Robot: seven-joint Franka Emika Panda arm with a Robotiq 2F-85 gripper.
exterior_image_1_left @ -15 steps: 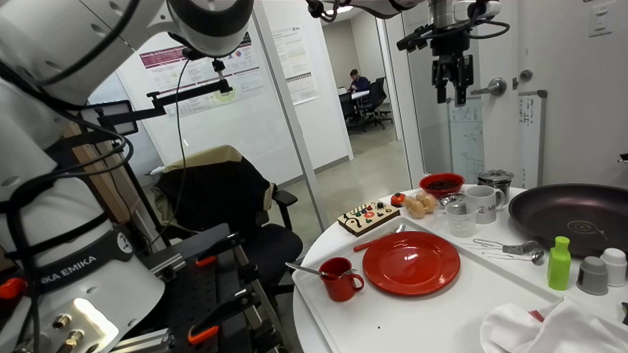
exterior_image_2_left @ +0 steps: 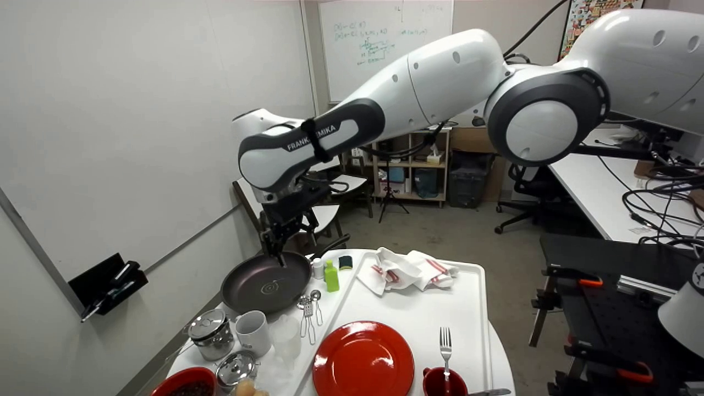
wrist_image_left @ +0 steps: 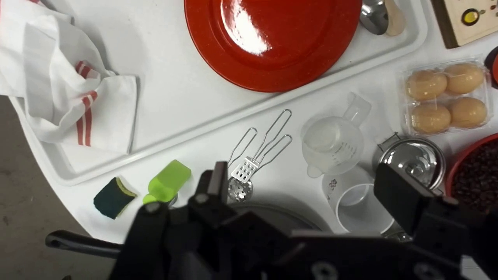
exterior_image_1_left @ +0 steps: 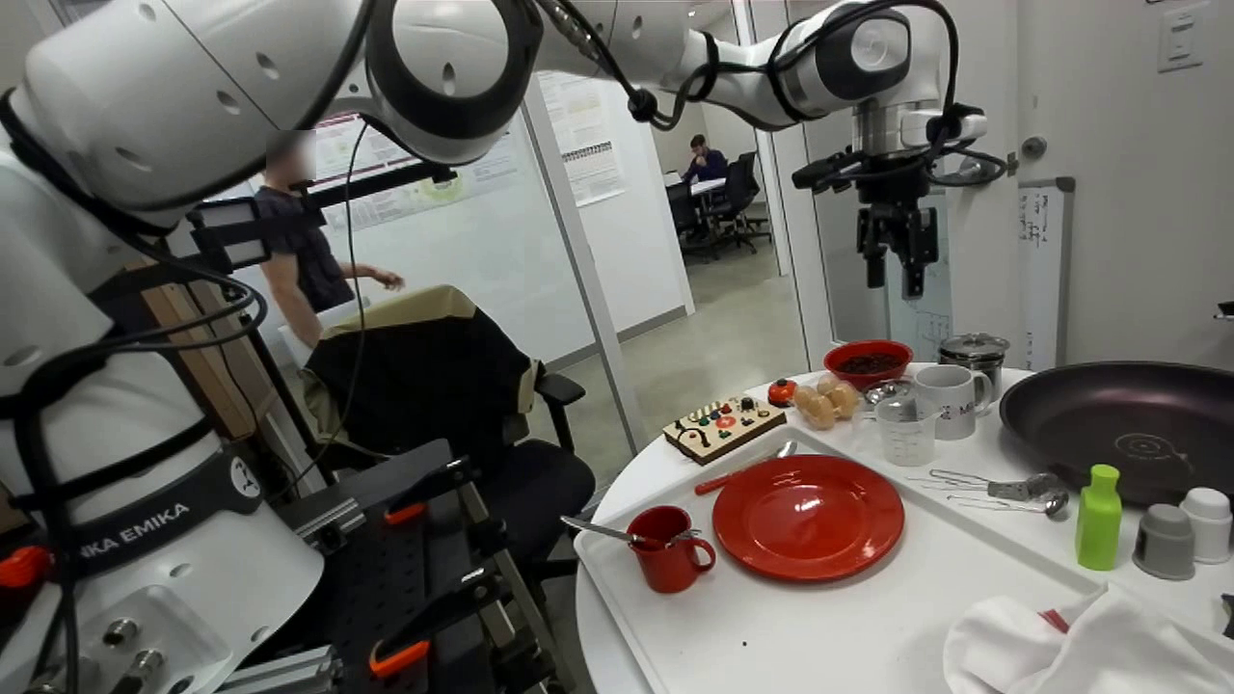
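High over the far side of the table hangs my gripper (exterior_image_1_left: 897, 276), pointing down and open, with empty space between its fingertips. In the wrist view its two fingers (wrist_image_left: 216, 182) stand wide apart. Below and around it in that view are metal utensils (wrist_image_left: 246, 168), a clear measuring cup (wrist_image_left: 332, 142) and a white mug (wrist_image_left: 364, 210). A dark frying pan (exterior_image_2_left: 265, 282) is partly hidden behind the gripper in the wrist view. On the white tray (wrist_image_left: 154, 116) rests a red plate (exterior_image_1_left: 809, 516). Beside the plate, a red mug (exterior_image_1_left: 668, 553) holds cutlery.
Near the pan stand a green bottle (exterior_image_1_left: 1099, 517) and a sponge (wrist_image_left: 114, 198). A crumpled towel (exterior_image_2_left: 402, 270) covers one tray end. Eggs in a clear carton (wrist_image_left: 446, 95), a red bowl of dark beans (exterior_image_1_left: 870, 360) and a lidded pot (exterior_image_2_left: 211, 333) crowd the other side.
My gripper has come lower, still open and well above the table. A person has appeared behind the chair on the left. The tabletop objects look unmoved.
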